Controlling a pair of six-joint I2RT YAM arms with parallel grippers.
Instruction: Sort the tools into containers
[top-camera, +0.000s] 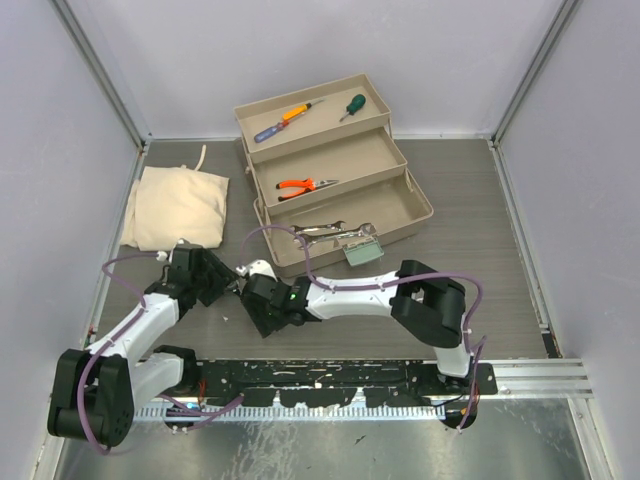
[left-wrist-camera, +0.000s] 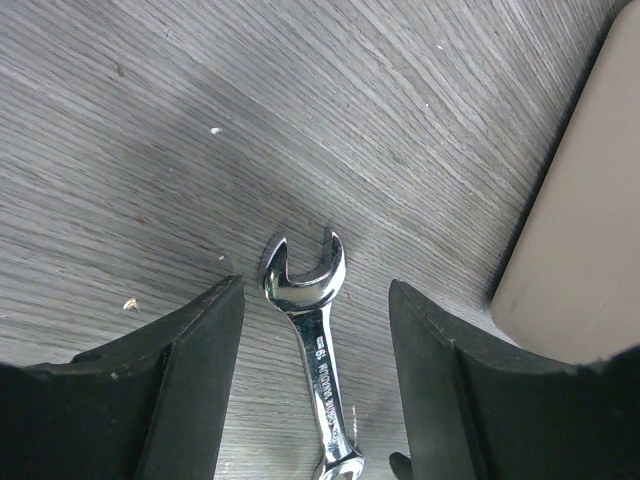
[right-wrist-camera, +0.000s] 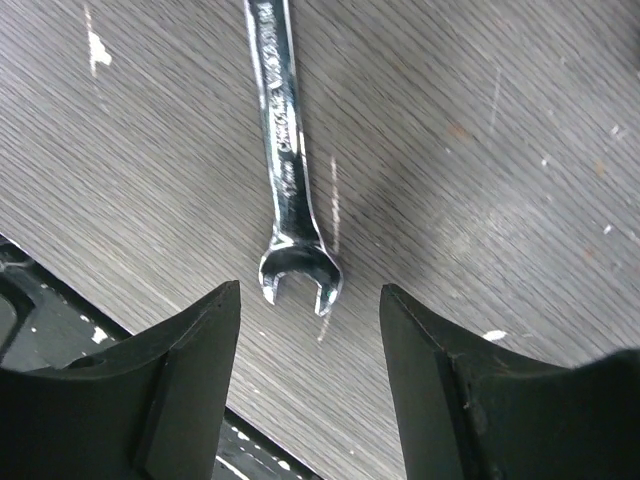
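A chrome double-ended wrench (left-wrist-camera: 318, 365) lies flat on the grey wood table. In the left wrist view its far open end sits between the fingers of my left gripper, which stands part open with a gap on both sides. My right gripper is open above the other end of the same wrench (right-wrist-camera: 288, 190), and neither finger touches it there. From the top view most of the wrench is hidden under the two grippers. More wrenches (top-camera: 340, 236) lie in the bottom tier of the beige three-tier toolbox (top-camera: 415, 207).
Orange-handled pliers (top-camera: 303, 187) rest in the middle tier. The top tier holds an orange-and-blue screwdriver (top-camera: 290, 117) and a green screwdriver (top-camera: 353, 107). A cream cloth bag (top-camera: 178, 208) lies at the left. The table right of the toolbox is clear.
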